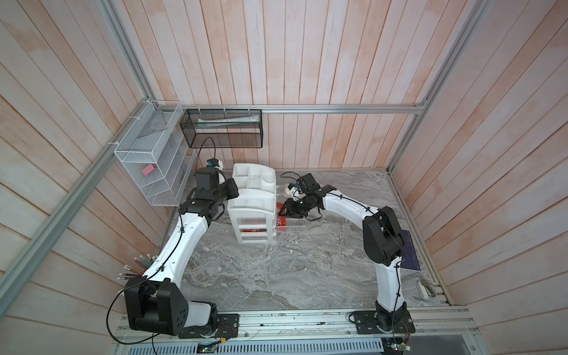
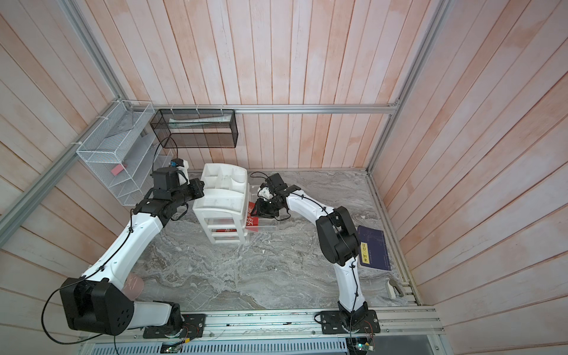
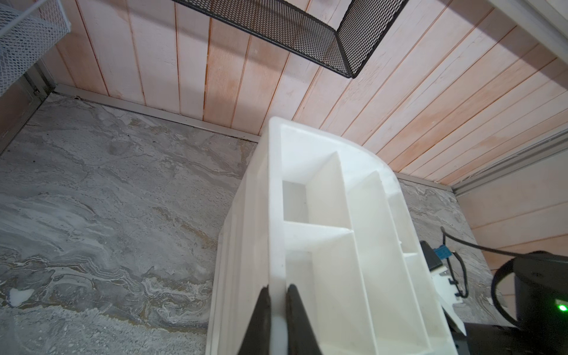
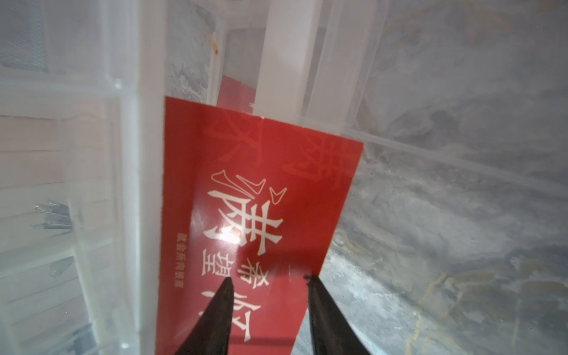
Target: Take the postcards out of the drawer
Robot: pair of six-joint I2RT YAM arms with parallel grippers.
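Red postcards (image 4: pixel 254 236) with white characters lie in a clear drawer (image 4: pixel 426 153) pulled out from the right side of the white organizer (image 1: pixel 253 207). Part of the red reaches back into the organizer. My right gripper is partly open over the cards, one finger (image 4: pixel 219 319) above the red surface and the other near the card's right edge. Whether either touches cannot be told. On the organizer's opposite side, my left gripper is shut on its upper white rim (image 3: pixel 275 236).
A black mesh basket (image 1: pixel 222 129) and a white wire rack (image 1: pixel 155 153) hang on the walls. A dark blue folder (image 2: pixel 372 247) lies at the right. Open marble tabletop (image 1: pixel 295 272) stretches in front of the organizer.
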